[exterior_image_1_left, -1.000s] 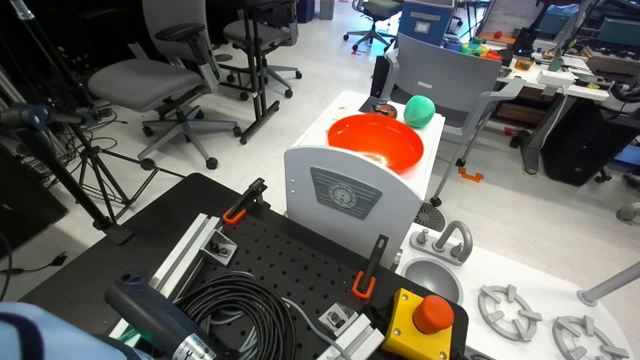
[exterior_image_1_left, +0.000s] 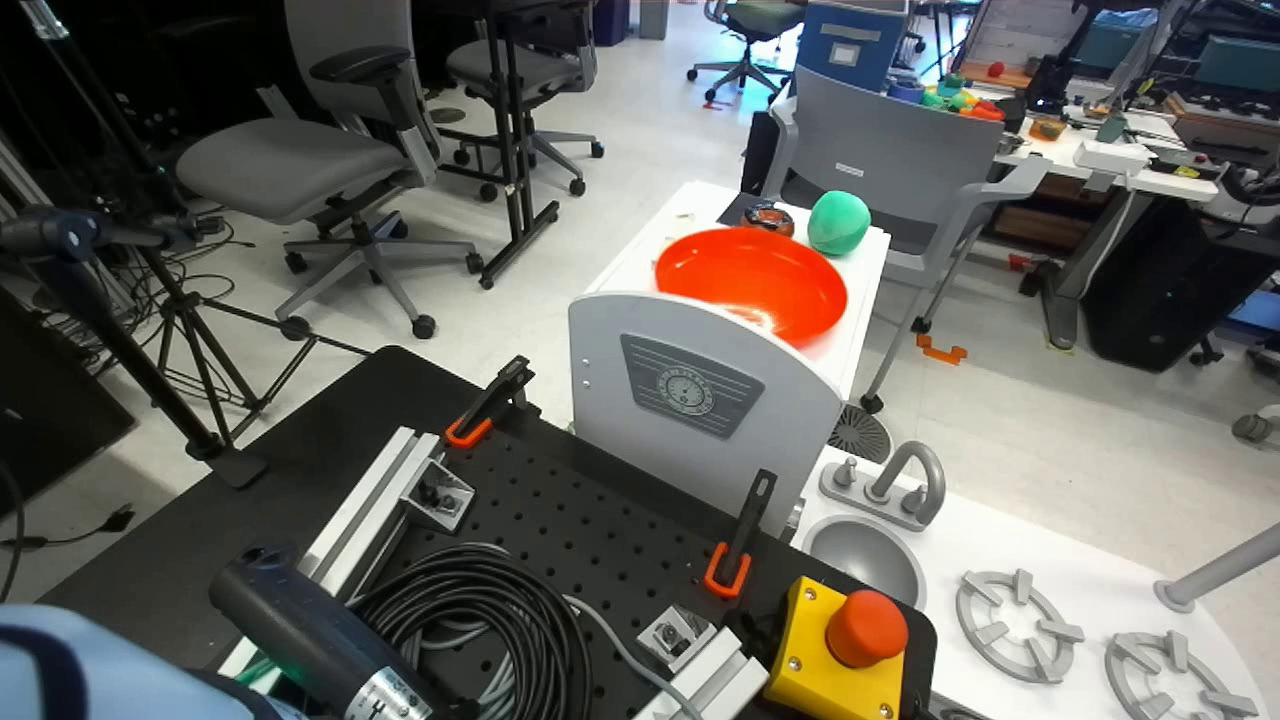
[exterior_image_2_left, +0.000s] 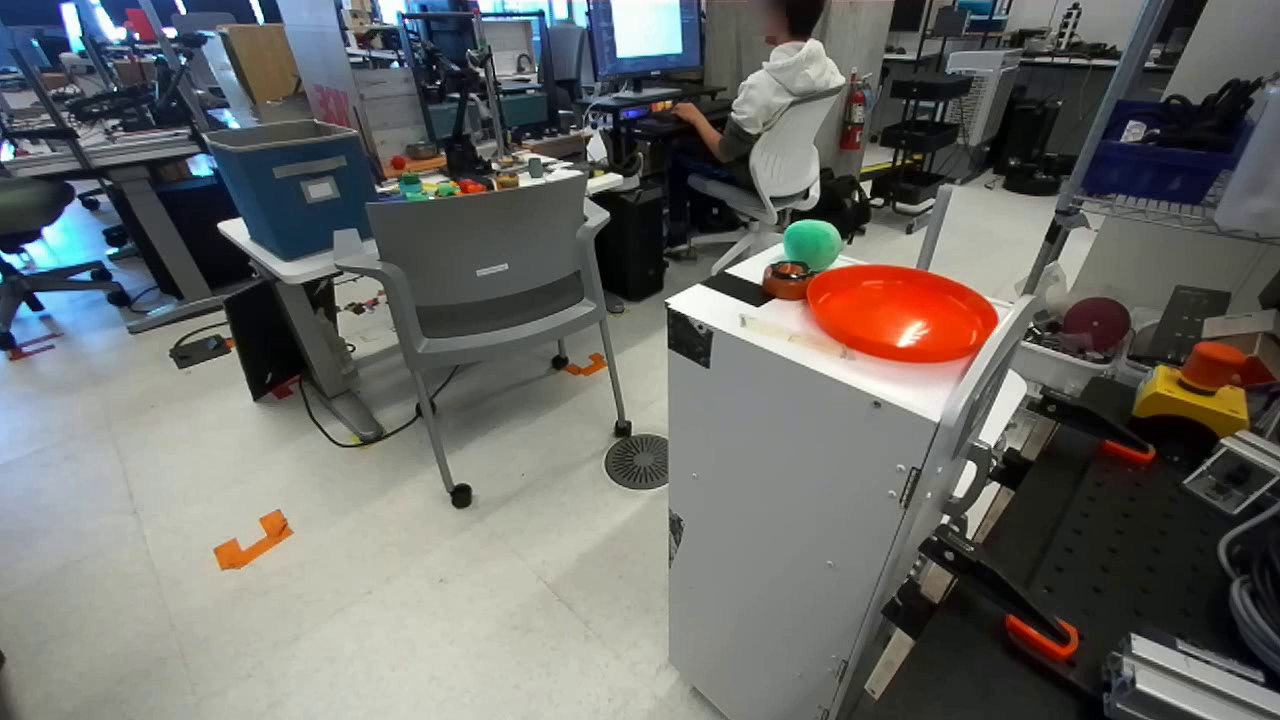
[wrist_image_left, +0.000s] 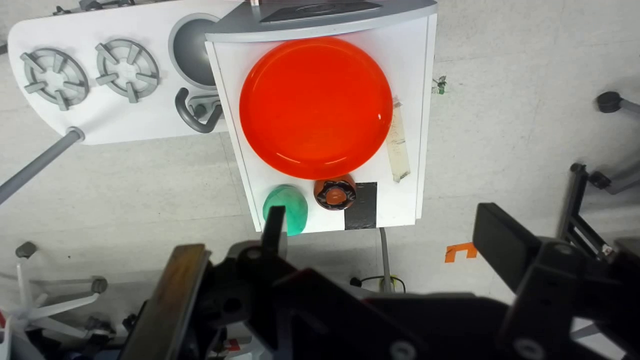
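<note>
On the white cabinet top (wrist_image_left: 406, 204) lies a round orange-red plate (wrist_image_left: 315, 108), bare inside. A green rounded object (wrist_image_left: 288, 207) stands at the cabinet's corner, and beside it, against the plate's rim, is a small brown ring-like item (wrist_image_left: 335, 193) with a dark patterned top. In the wrist view my gripper is open, its black fingers wide apart. Nothing is held between them. The left finger overlaps the green object's lower edge in this view; how far above it the finger is I cannot tell. Neither exterior view includes the gripper.
A toy sink (exterior_image_1_left: 866, 558) and stove rings (exterior_image_1_left: 1020, 624) adjoin the cabinet. Its raised grey back panel (exterior_image_1_left: 708, 384) borders the plate. Two clamps, coiled cable (exterior_image_1_left: 480, 624) and a yellow emergency-stop box (exterior_image_1_left: 837, 648) occupy the black table. A grey chair (exterior_image_2_left: 486, 258) stands near the cabinet.
</note>
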